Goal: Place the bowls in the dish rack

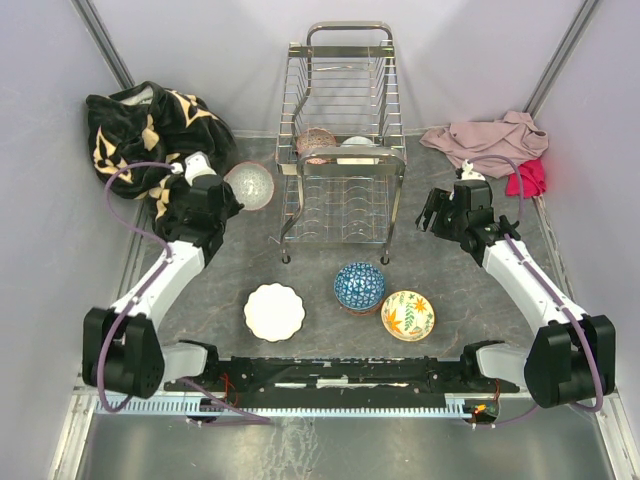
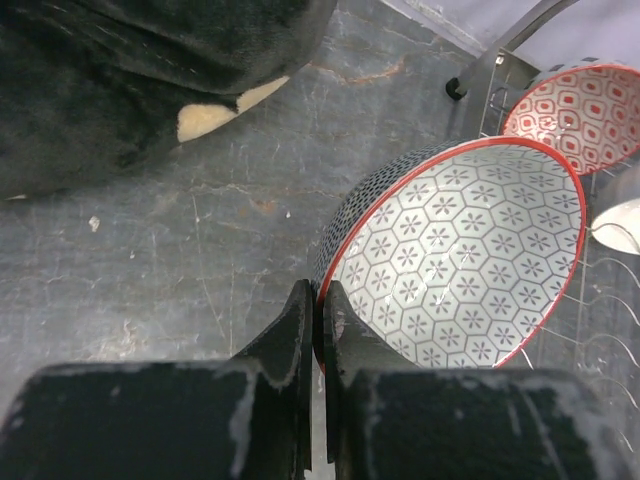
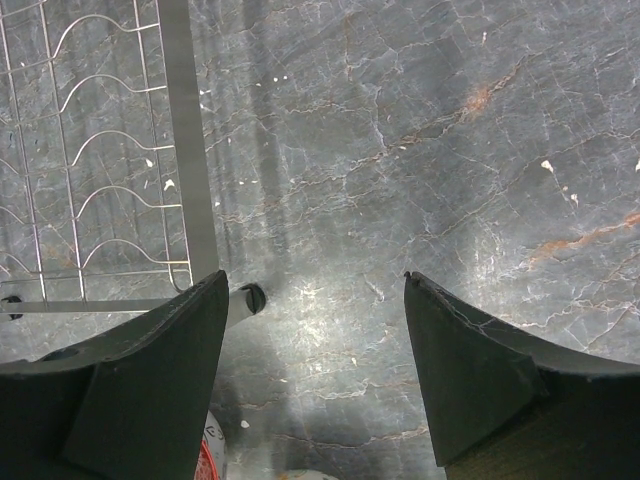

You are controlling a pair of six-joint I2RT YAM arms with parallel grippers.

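Observation:
My left gripper is shut on the rim of a red-rimmed bowl [image 2: 450, 250] with a white patterned inside, held at the left of the wire rack [image 1: 341, 188]. A reddish bowl [image 2: 575, 105] and a white piece [image 1: 356, 150] sit in the rack. In front lie a white scalloped dish [image 1: 273, 312], a blue patterned bowl [image 1: 359, 286] and a yellow floral bowl [image 1: 407, 315]. My right gripper [image 1: 432, 210] is open, right of the rack, over bare floor.
A dark furry blanket [image 1: 140, 140] fills the back left. Pink cloths [image 1: 480, 140] lie at the back right. Bare floor [image 3: 420, 180] lies right of the rack.

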